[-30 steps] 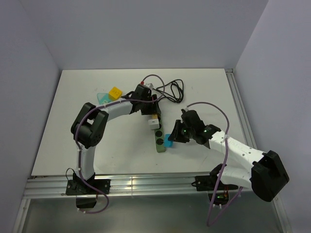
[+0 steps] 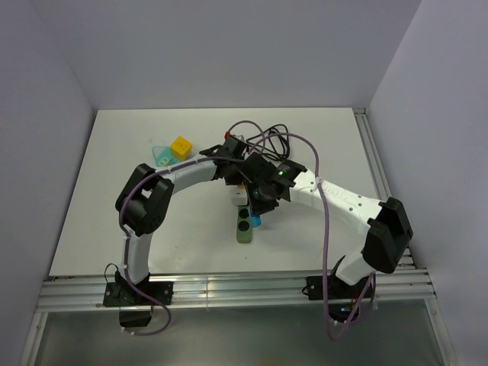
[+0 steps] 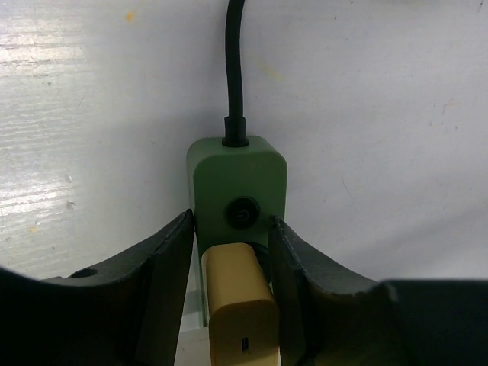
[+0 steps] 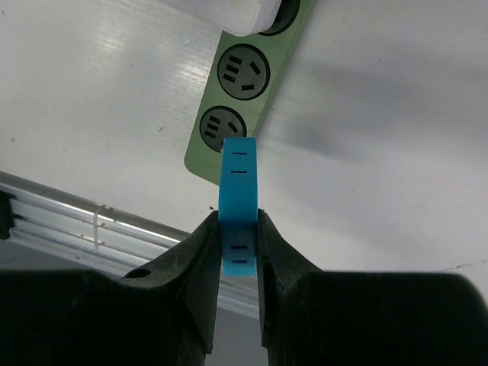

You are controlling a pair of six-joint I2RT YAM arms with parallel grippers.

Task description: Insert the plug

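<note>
The green power strip [image 2: 244, 229] runs front to back mid-table. My left gripper is shut on its cable end, fingers on both sides. An orange plug [image 3: 240, 293] sits on the strip between those fingers. A white plug [image 2: 239, 197] stands on the strip in front of it. My right gripper is shut on a blue plug [image 4: 238, 187]. In the right wrist view the blue plug's far end overlaps the edge of the strip's front round socket [image 4: 222, 126]; the gap between them cannot be judged. The blue plug's prongs do not show.
A black cable [image 2: 280, 142] lies looped behind the strip. A yellow block [image 2: 181, 148] and a teal piece [image 2: 162, 155] lie at the back left. The table's front left and right sides are bare. Both forearms are close together at the strip.
My right arm has swung left with the blue plug, now close beside the strip's front end. The strip's front end has shifted a little left. The left arm has moved only slightly.
</note>
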